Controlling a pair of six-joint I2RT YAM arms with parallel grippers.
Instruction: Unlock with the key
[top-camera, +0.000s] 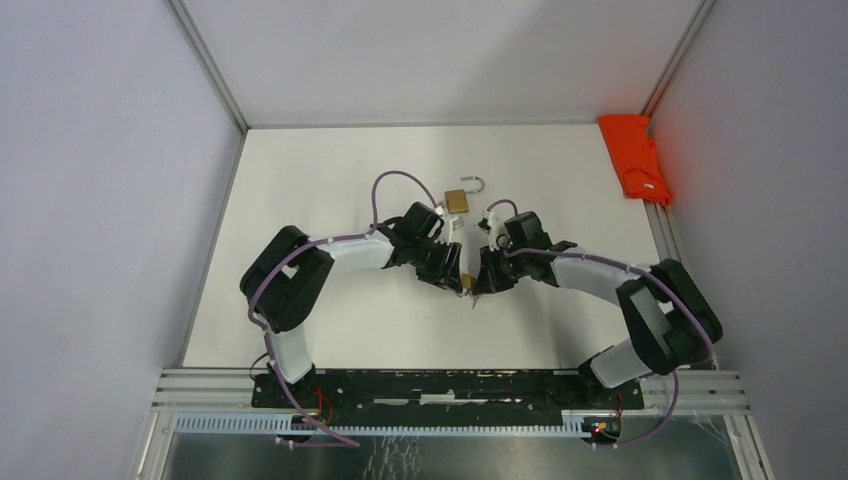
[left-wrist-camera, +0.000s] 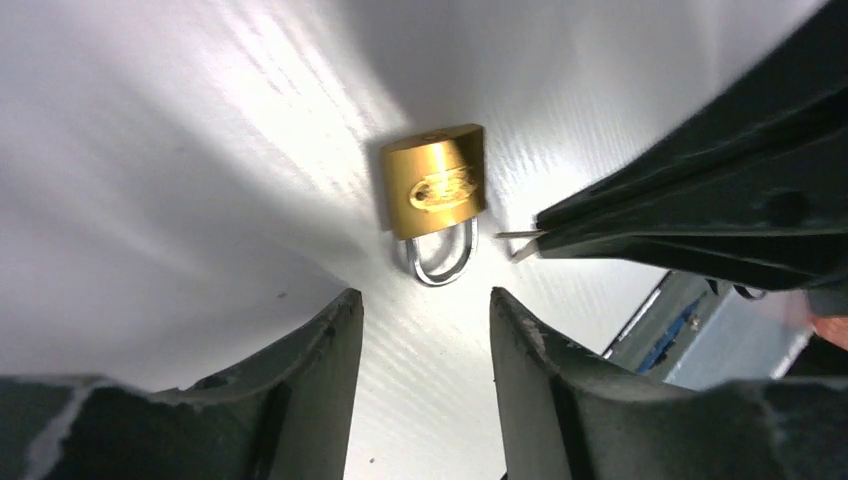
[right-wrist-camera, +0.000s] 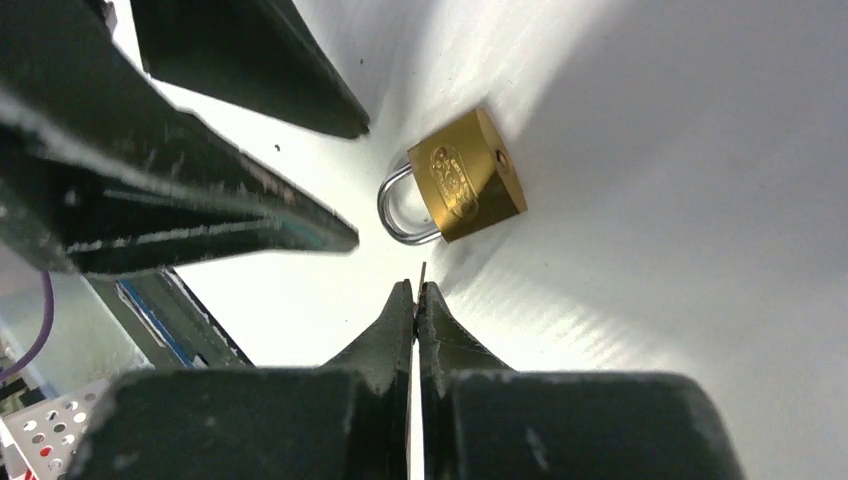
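A small brass padlock (left-wrist-camera: 435, 185) rests on the white table between my two arms; its closed silver shackle (left-wrist-camera: 443, 280) points toward my left gripper. That gripper stands part open, its fingertips (right-wrist-camera: 340, 238) just short of the shackle and holding nothing. In the right wrist view the padlock (right-wrist-camera: 465, 178) shows a keyhole in its end face, turned away from the left fingers. My right gripper is shut beside the padlock, not touching it. A thin metal sliver, the key (left-wrist-camera: 518, 235), sticks out from its tips; the rest is hidden between the fingers.
A second brass padlock (top-camera: 457, 201) lies farther back, with its silver shackle (top-camera: 476, 185) swung open. An orange-red cloth (top-camera: 635, 155) lies at the back right corner. Bare table spreads to the left and in front of the arms.
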